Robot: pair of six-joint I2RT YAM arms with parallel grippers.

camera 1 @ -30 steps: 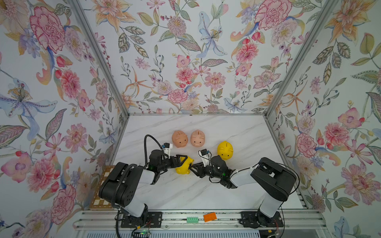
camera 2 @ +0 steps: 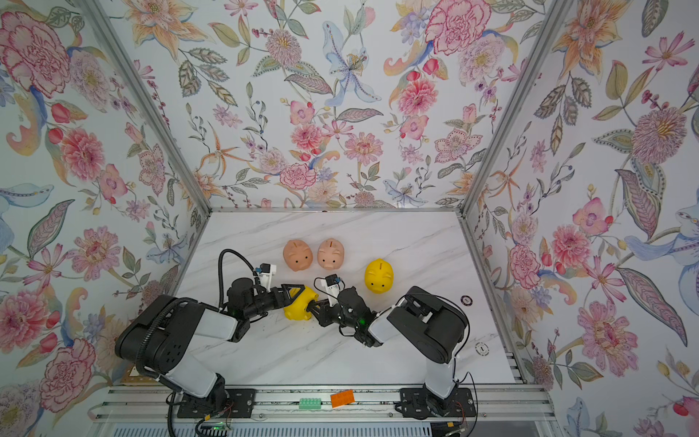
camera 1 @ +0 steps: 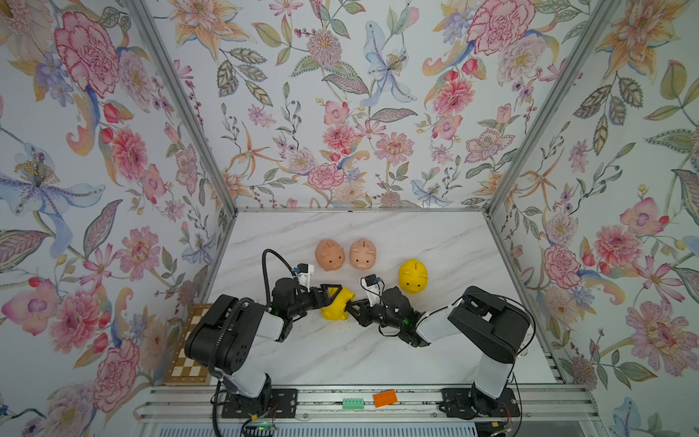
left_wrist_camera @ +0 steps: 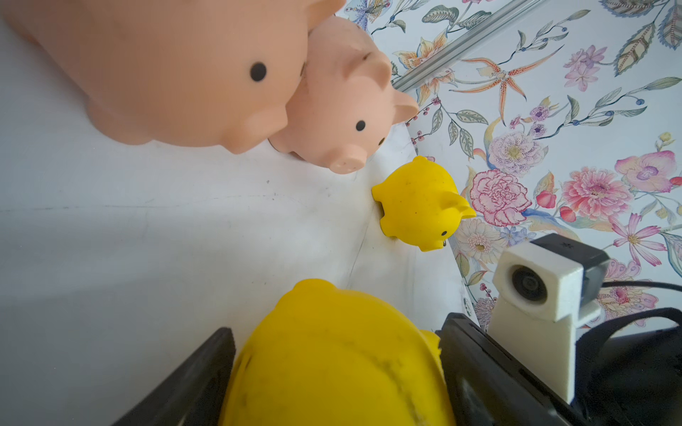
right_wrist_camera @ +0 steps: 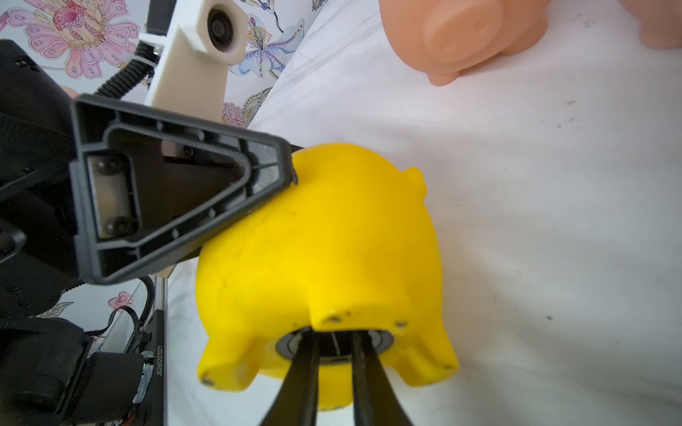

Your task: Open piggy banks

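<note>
My left gripper is shut on a yellow piggy bank, with one finger along each side. In the right wrist view this yellow piggy bank is tipped so its underside faces my right gripper, and a round dark plug sits in the belly. Both right fingertips are at the plug, slightly apart, on either side of a thin line on it. Whether they touch the plug cannot be made out. From above, the grippers meet at the bank from left and right.
Two pink piggy banks stand behind the grippers, and another yellow piggy bank stands behind the right arm. A checkered board lies at the left edge. Two small discs lie at the right. The front middle is clear.
My right gripper has shifted slightly left, closer to the held bank's underside. The left gripper and the bank have barely moved, and the other banks stand where they were.
</note>
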